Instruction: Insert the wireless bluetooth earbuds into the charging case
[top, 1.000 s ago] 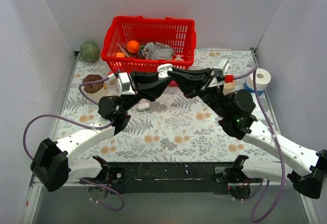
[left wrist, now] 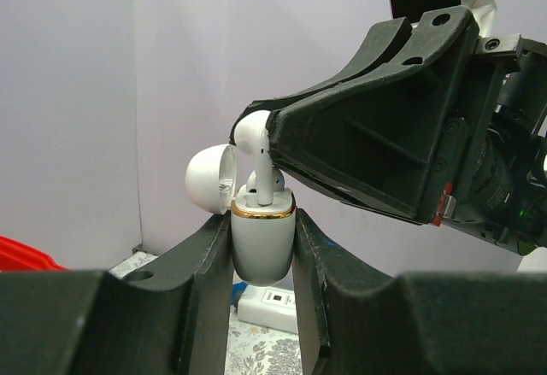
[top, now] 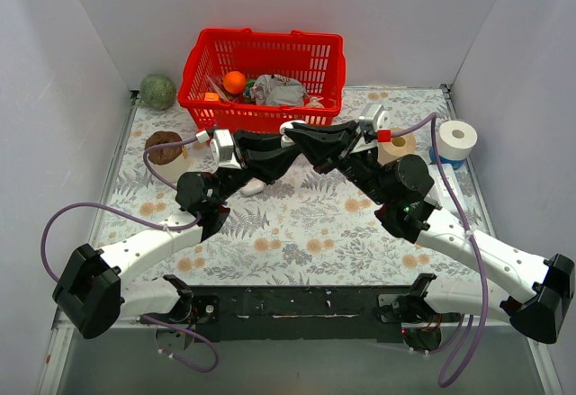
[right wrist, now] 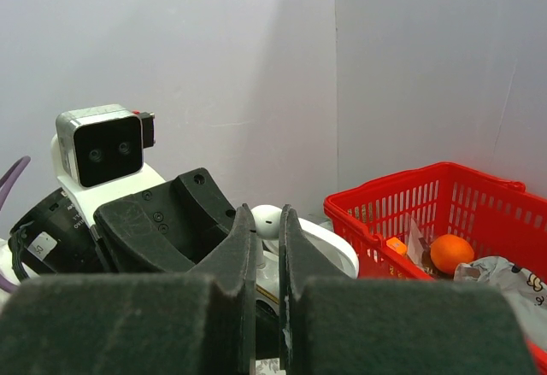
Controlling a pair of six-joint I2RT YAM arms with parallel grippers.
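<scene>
My left gripper is shut on the white charging case, which has a gold band round its rim. The case is held upright, its lid swung open to the left. Directly above it, my right gripper is shut on a white earbud, gripping its rounded head. The earbud's stem points down and its lower end meets the top of the case; how deep it sits cannot be told. Behind the stem shows another rounded white part, possibly a second earbud. From above, the fingers mostly cover case and earbud.
A red basket holding an orange and bags stands at the back, close behind the grippers. A white object lies on the patterned table below the left gripper. Paper rolls stand at the right; the table's front middle is clear.
My right arm has shifted left, bringing its gripper further over the case, and less white now shows between the grippers. The left arm has stayed nearly still. Both grippers remain shut.
</scene>
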